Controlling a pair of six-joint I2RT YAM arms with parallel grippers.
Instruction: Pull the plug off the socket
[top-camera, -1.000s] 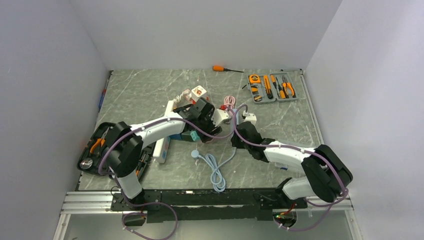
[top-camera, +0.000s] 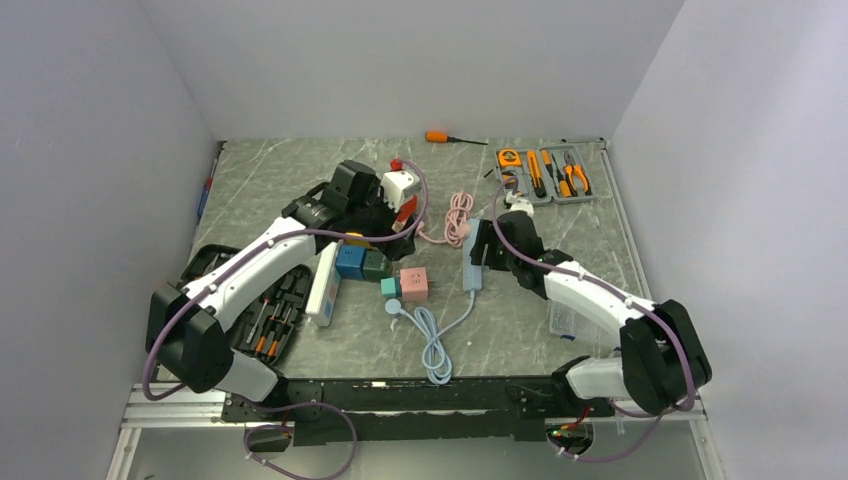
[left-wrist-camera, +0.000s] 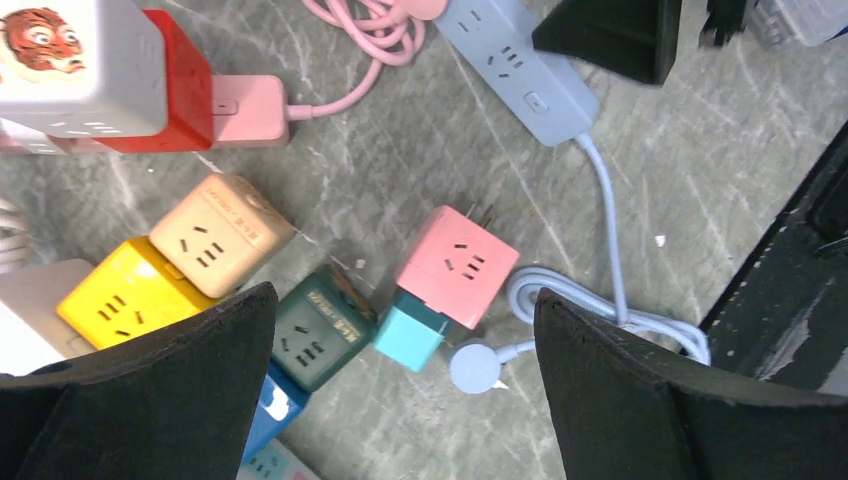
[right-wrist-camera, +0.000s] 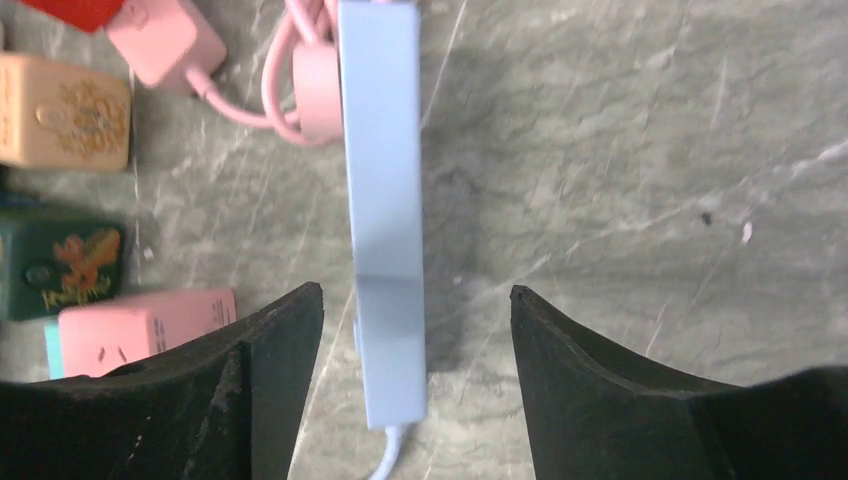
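Observation:
A light-blue power strip lies on the table with its cord running toward the front. Just left of it a pink plug adapter with a teal part lies on the table, prongs showing, apart from the strip. My left gripper is open and raised above the plugs and cubes, holding nothing. My right gripper is open above the power strip, one finger to each side of it, with nothing between except the strip below.
Yellow, green and other cubes sit at the left, with a pink coiled cord behind. A tool case is at the back right, a black tray at the left. A clear plastic box lies on the table to the right.
Both arms have lifted; the left moved back and left, the right slightly back and right. The pink plug now shows in the open, left of the strip.

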